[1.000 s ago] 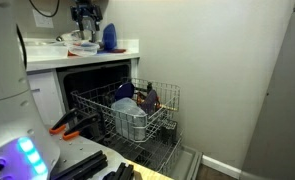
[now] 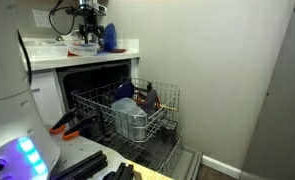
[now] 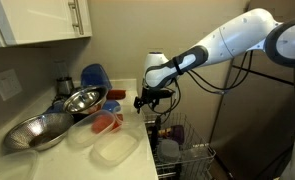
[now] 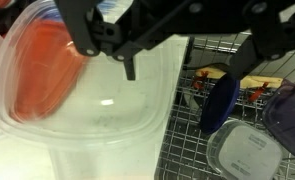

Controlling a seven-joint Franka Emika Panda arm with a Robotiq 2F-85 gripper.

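Observation:
My gripper stands open, its two dark fingers spread wide with nothing held between them. In the wrist view a clear plastic container (image 4: 107,100) lies under the left finger. Part of a red item (image 4: 47,75) shows at that container's left side. From the second exterior view, my gripper (image 3: 157,103) hangs near the counter's right edge, above and beyond the nearest clear container (image 3: 117,147). Below and to the right, the dishwasher rack (image 2: 165,92) is pulled out with dishes in it.
The white counter (image 3: 82,165) also carries a metal colander (image 3: 39,132), metal bowl (image 3: 85,99), and blue items (image 3: 94,76) near the wall. Inside the rack are a dark blue dish (image 4: 219,101) and a clear lidded container (image 4: 245,152). Open floor lies right of the rack.
My gripper has come down closer to the counter and its containers. The rack and its dishes look unmoved.

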